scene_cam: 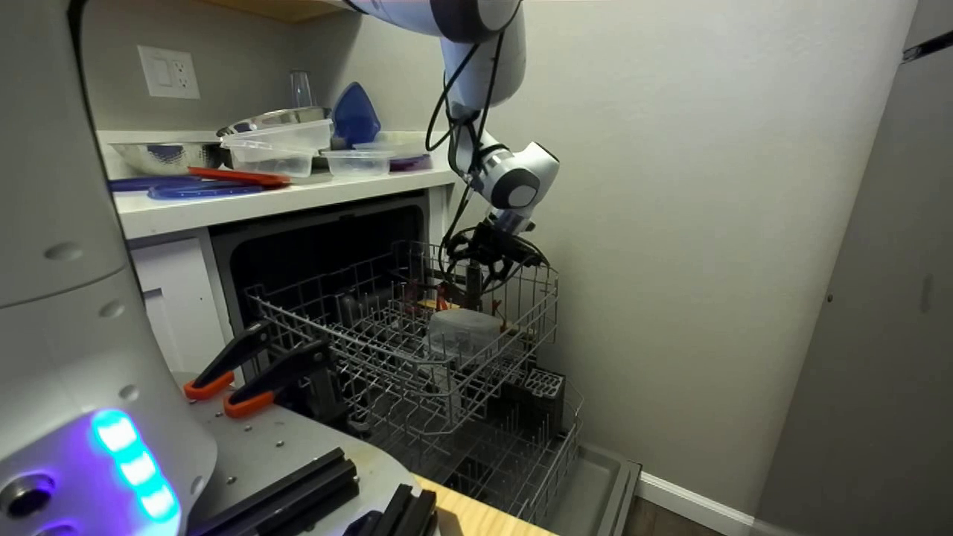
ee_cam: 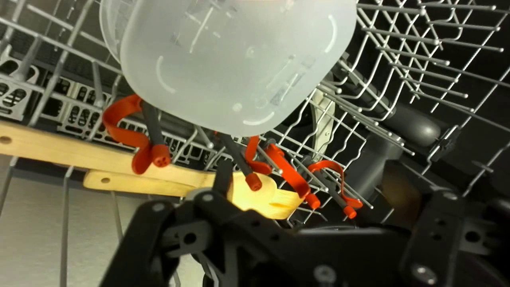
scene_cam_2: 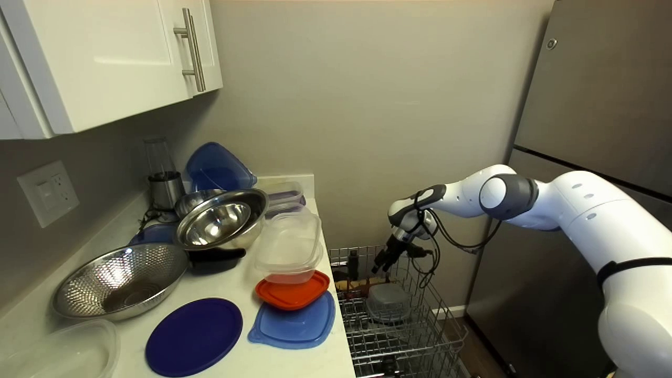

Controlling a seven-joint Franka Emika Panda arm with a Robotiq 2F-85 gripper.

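Note:
My gripper is over the dishwasher's upper rack (scene_cam: 402, 344), its black fingers (ee_cam: 222, 177) spread wide apart and no object visibly held. In the wrist view, a wooden utensil with a long handle (ee_cam: 62, 147) and a shorter wooden one (ee_cam: 134, 183) lie across the wires, close to the left finger. Several orange-tipped rack tines (ee_cam: 253, 181) stand between the fingers and a clear plastic container (ee_cam: 229, 62), which rests upside down on the rack. In exterior view 2, the gripper (scene_cam_2: 385, 258) hangs near the rack's back end, its fingertips small and dark.
A black-handled item (ee_cam: 411, 122) lies in the rack on the wrist view's right. The counter (scene_cam_2: 252, 353) holds a colander (scene_cam_2: 123, 280), metal bowls (scene_cam_2: 217, 223), clear containers (scene_cam_2: 290, 242) and lids. Beyond the rack stands the wall (scene_cam: 679, 223); a lower rack (scene_cam: 500, 464) sits underneath.

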